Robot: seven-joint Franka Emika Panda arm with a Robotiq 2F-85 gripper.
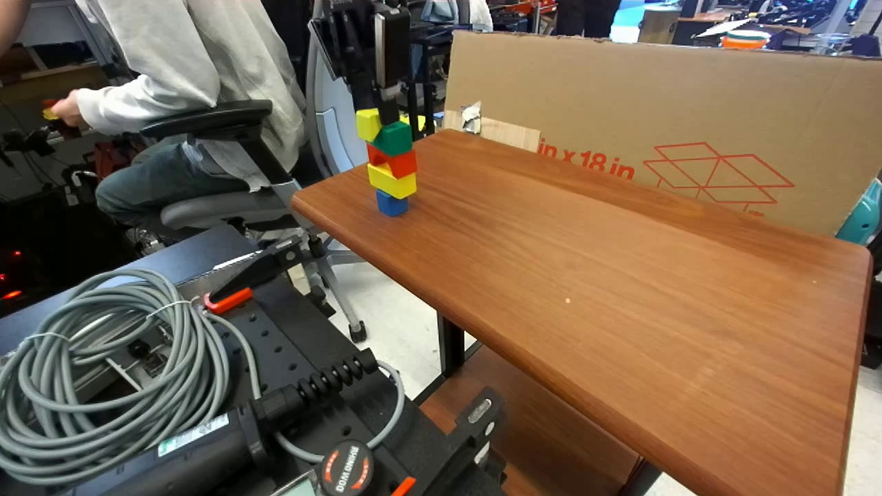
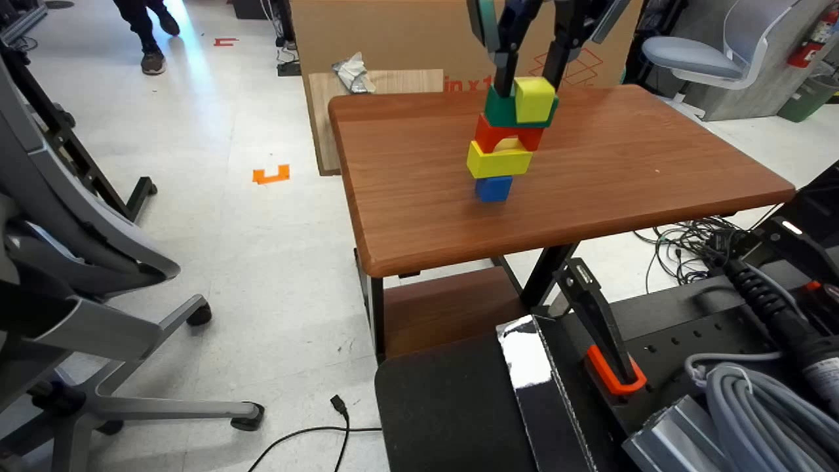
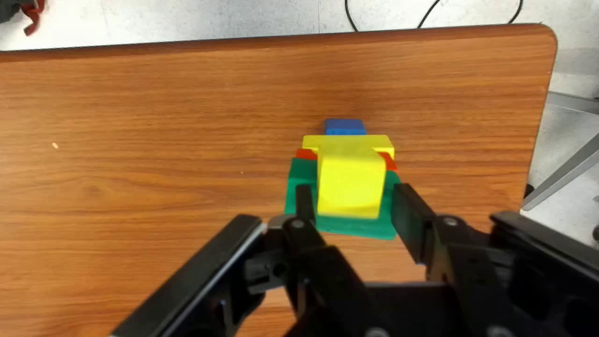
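Observation:
A tower of blocks stands on the wooden table: a blue block [image 2: 493, 189] at the bottom, then a yellow block [image 2: 499, 162], a red arch [image 2: 487, 134] and a green block [image 2: 503, 110]. At the top is a yellow cube [image 3: 351, 185], falling off the green block on its near side in exterior view 2. My gripper is open around the cube; both fingers [image 3: 411, 219] stand apart from its sides. In exterior view 1 the gripper [image 1: 388, 111] comes down from above and partly hides the tower's top.
The table [image 1: 612, 273] is otherwise bare, and the tower stands near one end of it. A cardboard sheet [image 1: 661, 116] rises along the far side. Clamps and a coiled cable [image 1: 124, 364] lie on the black bench; a person sits beyond the table's end.

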